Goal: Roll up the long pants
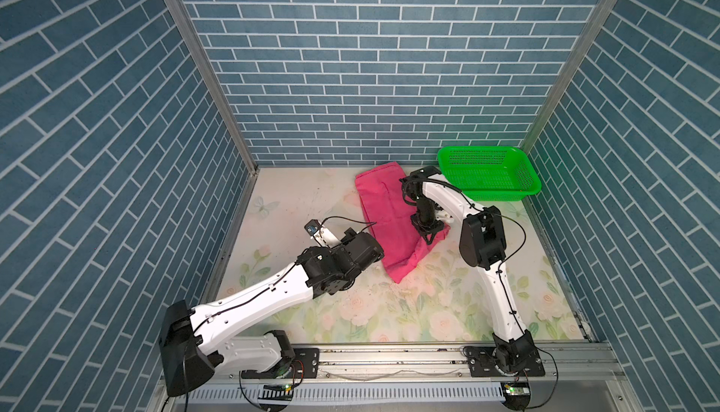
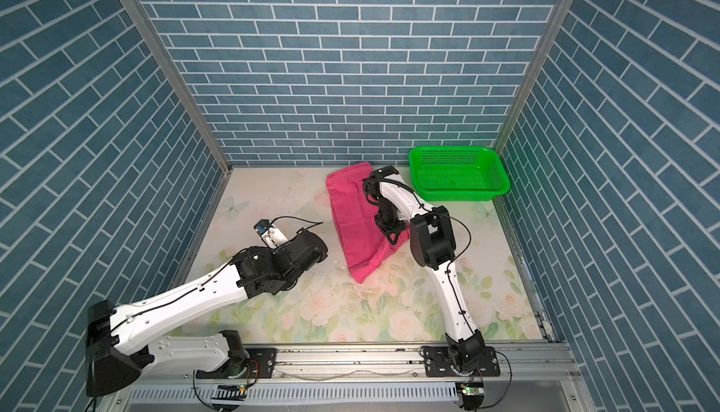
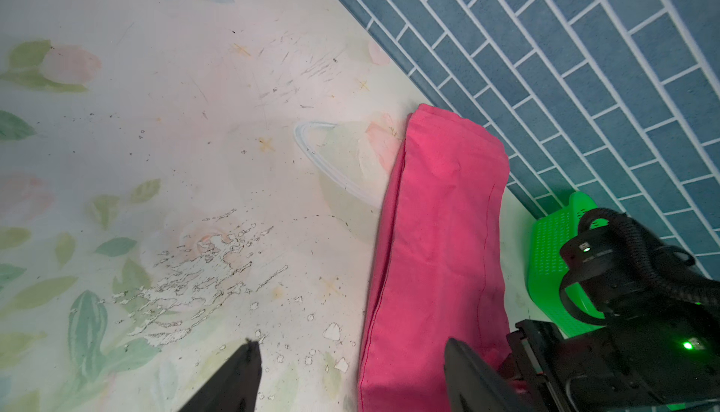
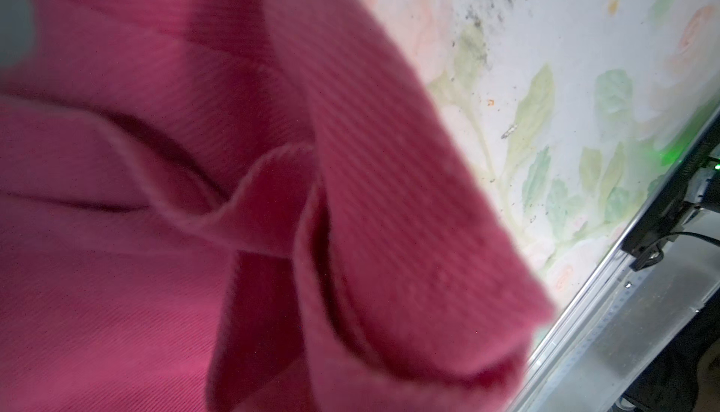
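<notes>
The pink pants (image 1: 388, 224) lie folded into a long strip on the table, running from near the back wall toward the front. Their front right corner is lifted and folded diagonally, and my right gripper (image 1: 428, 236) is shut on that edge. Bunched pink cloth (image 4: 420, 247) fills the right wrist view and hides the fingertips there. To the left of the pants hovers my left gripper, open, its two dark fingers apart with nothing held between them. The left part of the pants' front lies close to that arm in the top left view.
A green basket (image 1: 489, 173) stands at the back right corner, close to the right arm. Flower-patterned table (image 1: 300, 202) is free on the left and along the front. Brick-patterned walls bound the back and sides.
</notes>
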